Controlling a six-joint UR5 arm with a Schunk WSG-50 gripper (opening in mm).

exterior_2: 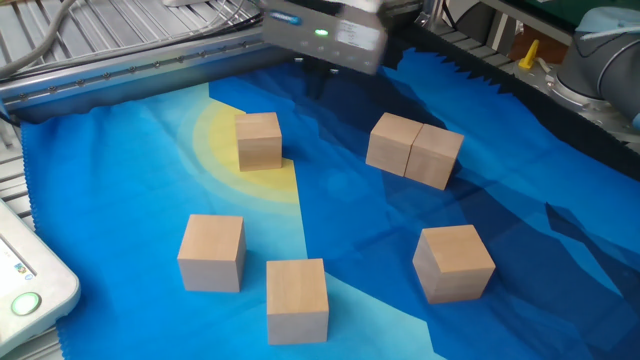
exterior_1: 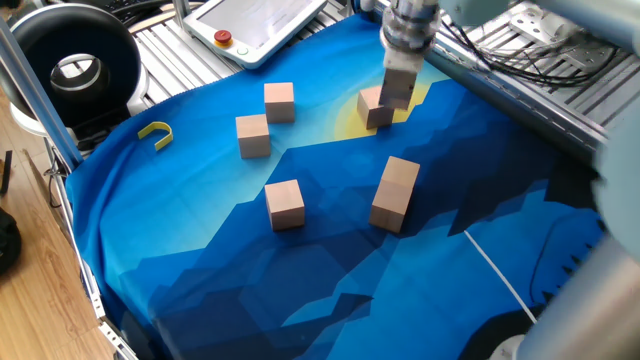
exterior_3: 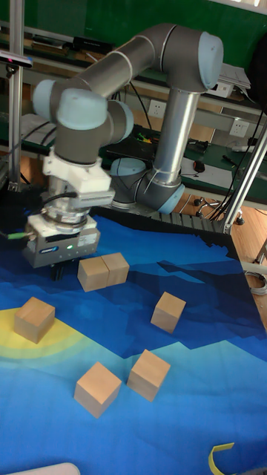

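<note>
Several plain wooden cubes lie on the blue patterned cloth. One cube (exterior_2: 259, 142) sits on the yellow patch. Two others form a touching pair, a near cube (exterior_1: 388, 208) and a far cube (exterior_1: 402, 172). A lone cube (exterior_1: 285, 205) lies on the dark blue part, while a cube (exterior_2: 212, 255) and its neighbour (exterior_2: 298, 302) stand close together on the light blue. My gripper (exterior_3: 58, 273) hangs above the cloth between the yellow-patch cube and the pair, apart from both. Its small dark fingers are blurred, and their opening cannot be made out. No cube shows at them.
A tablet with a red button (exterior_1: 223, 38) rests on the slatted table at the back. A yellow hook-shaped piece (exterior_1: 157, 133) lies near the cloth's left edge. The front of the cloth is clear in exterior view 1.
</note>
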